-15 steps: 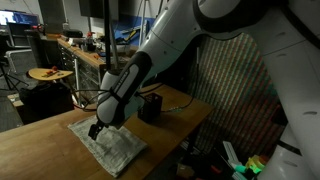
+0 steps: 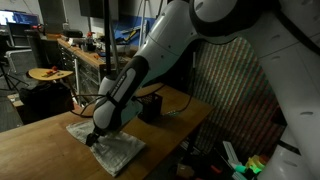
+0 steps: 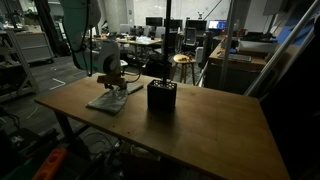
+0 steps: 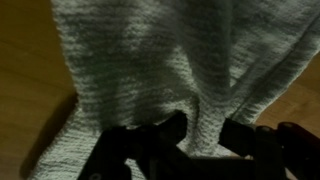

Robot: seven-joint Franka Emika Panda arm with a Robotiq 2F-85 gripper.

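Note:
A light grey knitted cloth (image 2: 120,152) lies spread on the wooden table, also visible as a pale cloth (image 3: 106,103) at the left in exterior view 2. Down at its surface is my gripper (image 2: 94,138), pointing downward. The wrist view shows the two dark fingertips of my gripper parted, and a raised fold of the cloth (image 4: 208,85) runs into the gap between them. Whether both pads press on that fold is too dark to tell.
A black open box (image 3: 162,97) stands on the table (image 3: 215,125) beside the cloth, with a dark pole behind it. Much of the tabletop on the box's other side is bare. Desks and monitors fill the background.
My gripper has come down slightly onto the cloth. The cloth near the fingertips looks a little more bunched than before; the box has stayed put.

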